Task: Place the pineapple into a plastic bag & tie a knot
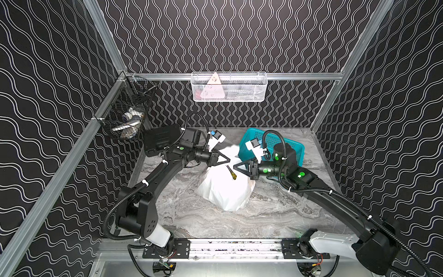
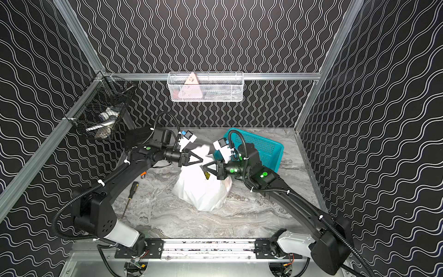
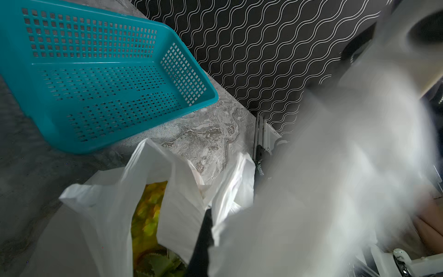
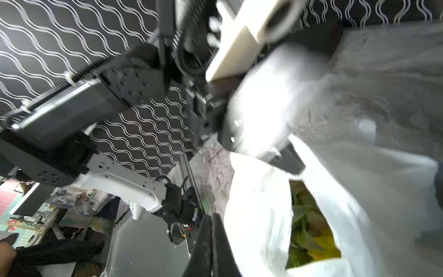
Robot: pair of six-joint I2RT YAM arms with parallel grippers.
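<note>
The white plastic bag [image 1: 221, 189] stands at the table's middle, its gathered top raised between both grippers, with the pineapple [image 4: 309, 230] showing through an opening. My left gripper [image 1: 227, 160] is at the bag's upper left, shut; blurred white plastic fills much of its wrist view, and whether a fold is pinched in it is unclear. My right gripper [image 1: 238, 168] is at the bag's upper right, shut; its fingertips in the right wrist view lie beside the bag with nothing visible between them.
A teal basket [image 1: 295, 147] sits behind the right arm. A black case [image 1: 159, 136] lies at the back left, and a screwdriver [image 2: 133, 189] lies on the left of the table. The front right of the table is clear.
</note>
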